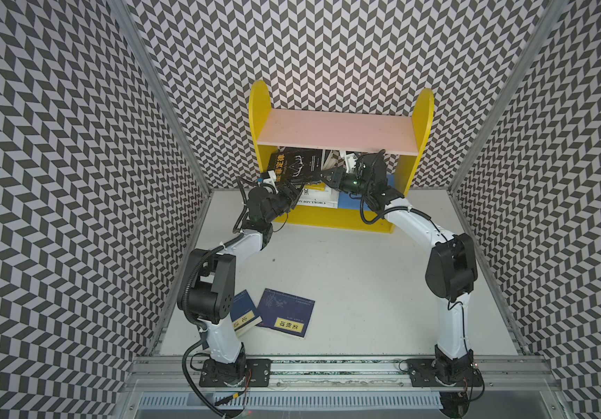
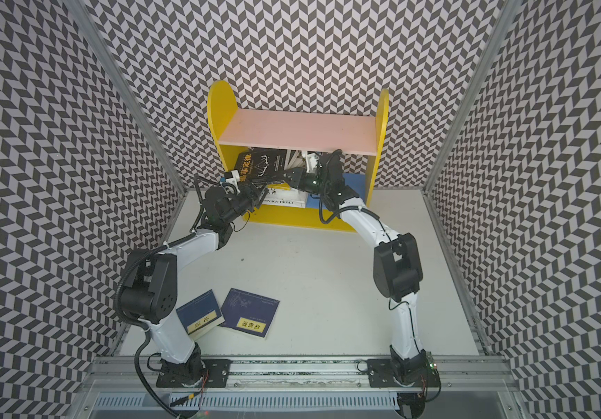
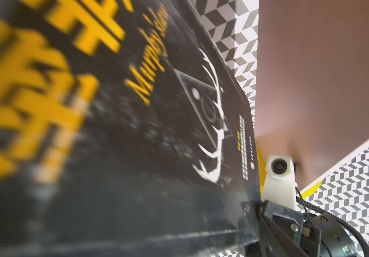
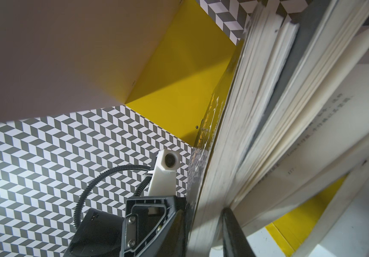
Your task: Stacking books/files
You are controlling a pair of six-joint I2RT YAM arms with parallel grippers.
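Observation:
Inside the shelf's lower bay, a black book [image 1: 297, 164] with yellow lettering leans tilted, its cover filling much of the left wrist view. My right gripper is shut on the black book, whose page edges run up between its fingers; some pages are splayed apart. At the book's left front, my left gripper [image 1: 295, 190] is open, its fingertips hardly showing. A purple-blue book [image 1: 286, 312] and a dark blue book [image 1: 244, 313] lie flat on the table near the left arm's base, the latter partly behind that arm in the top left view.
The yellow shelf [image 1: 342, 218] has a pink upper board [image 1: 339, 129] close above both grippers. White books [image 1: 318, 198] and a blue surface [image 2: 355, 184] show low in the bay. The table's middle and right are clear.

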